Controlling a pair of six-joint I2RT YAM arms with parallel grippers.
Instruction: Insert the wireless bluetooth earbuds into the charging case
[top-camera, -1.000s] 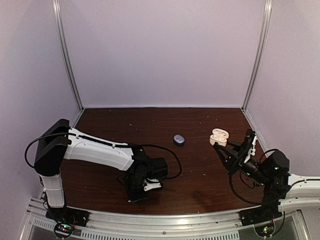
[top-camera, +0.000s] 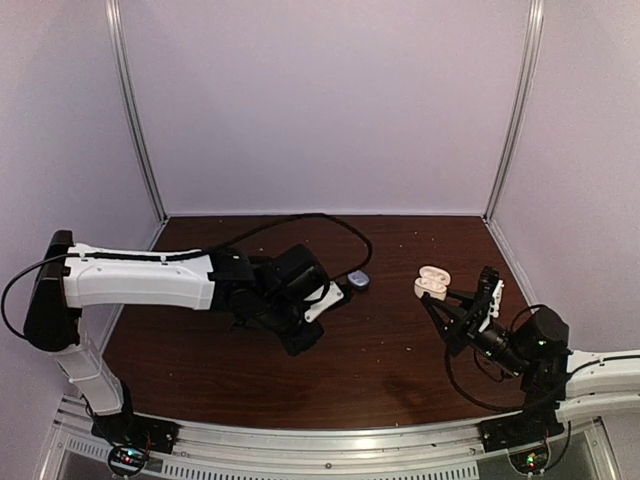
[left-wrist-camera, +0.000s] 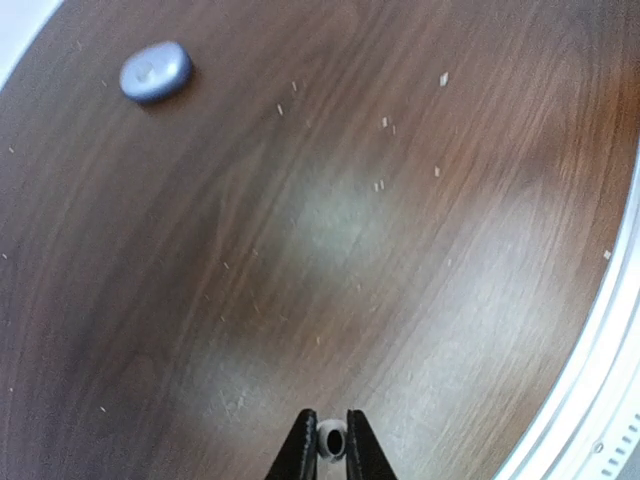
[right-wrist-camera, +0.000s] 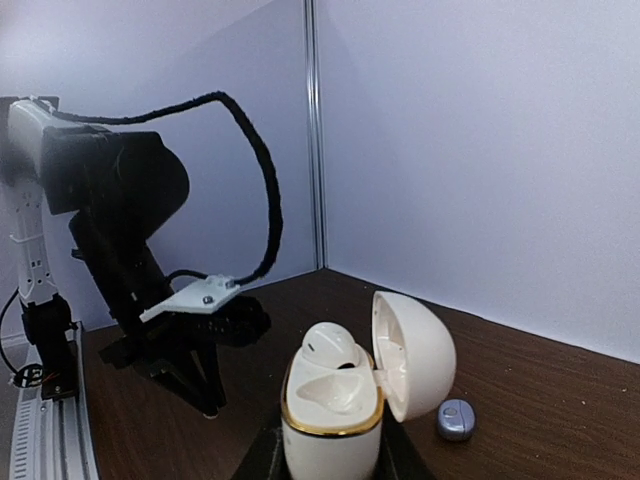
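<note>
My right gripper is shut on the open white charging case (right-wrist-camera: 332, 430), held upright with its lid (right-wrist-camera: 415, 355) swung to the right. One rounded white earbud shape (right-wrist-camera: 330, 345) shows in the back slot; the front slot looks empty. My left gripper is shut on a small white earbud (left-wrist-camera: 331, 436), over bare table left of centre. In the top view the case (top-camera: 432, 282) is at the right gripper's tips, and the left gripper's tips are hidden behind its arm.
A small blue-grey oval object (top-camera: 358, 280) lies on the dark wooden table (top-camera: 220, 380) between the arms. Pale walls (top-camera: 330, 110) close in the back and sides; a metal rail (top-camera: 320, 440) runs along the front edge.
My left arm has risen and moved back, carrying the earbud up off the front of the table. The right gripper with the case has shifted slightly left.
</note>
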